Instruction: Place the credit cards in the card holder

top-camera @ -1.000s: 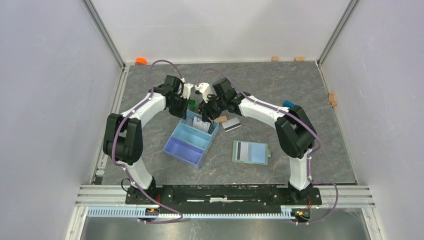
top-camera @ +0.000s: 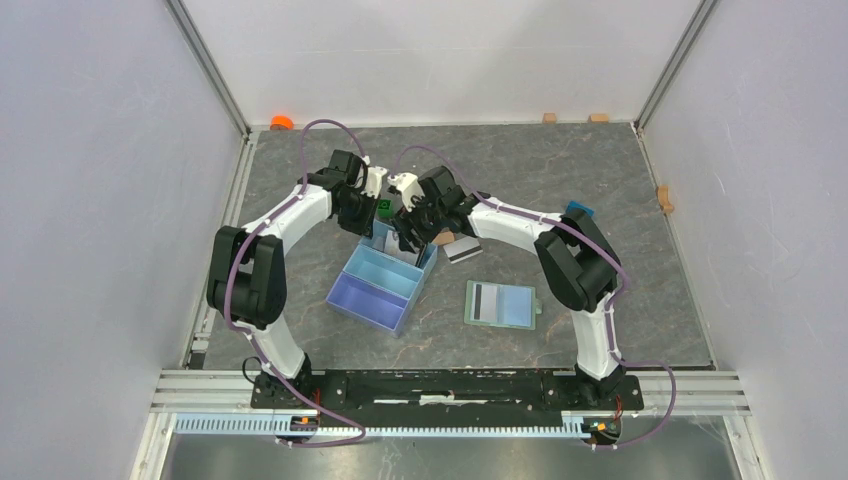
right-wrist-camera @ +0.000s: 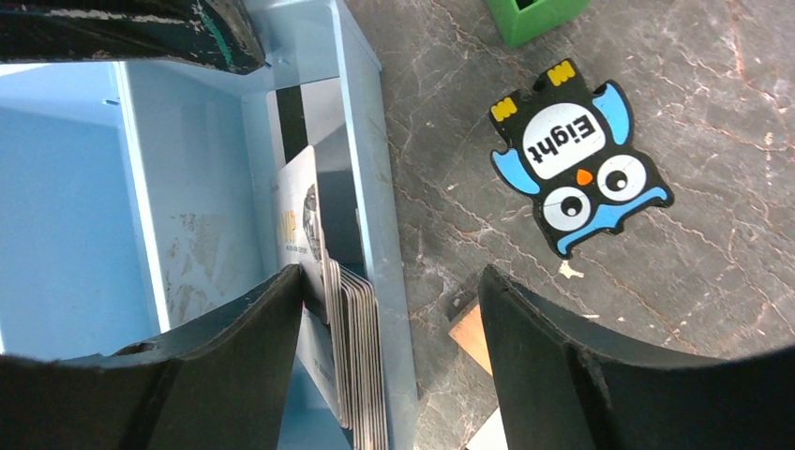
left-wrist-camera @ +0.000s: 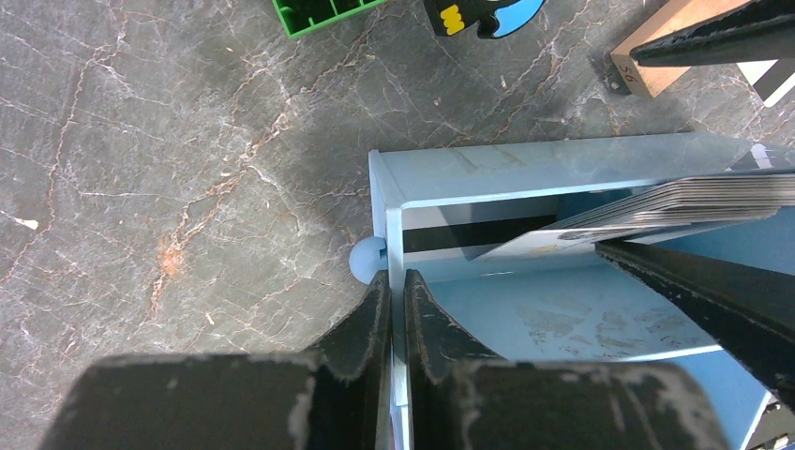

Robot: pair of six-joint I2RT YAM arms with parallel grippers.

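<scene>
A blue box with three compartments (top-camera: 378, 270) stands left of centre in the top view. Its far compartment contains a leaning stack of several cards (right-wrist-camera: 352, 328). My left gripper is shut on the box's end wall, one finger on each side. Open, my right gripper straddles the far long wall: one finger is inside against the cards, the other hangs outside over the table. A single white card with a black stripe (top-camera: 463, 249) lies on the table right of the box. Another striped card (top-camera: 485, 302) rests on a flat light-blue holder (top-camera: 516, 306).
Beyond the box are a green container (top-camera: 385, 208) and a black penguin tile (right-wrist-camera: 567, 150). A wooden block (left-wrist-camera: 647, 70) lies close to the far wall. The table's right side is mostly bare, with a small blue object (top-camera: 579, 208) there.
My right gripper has moved a little left and toward the front, bringing a finger to the cards. The left arm and the box have stayed put.
</scene>
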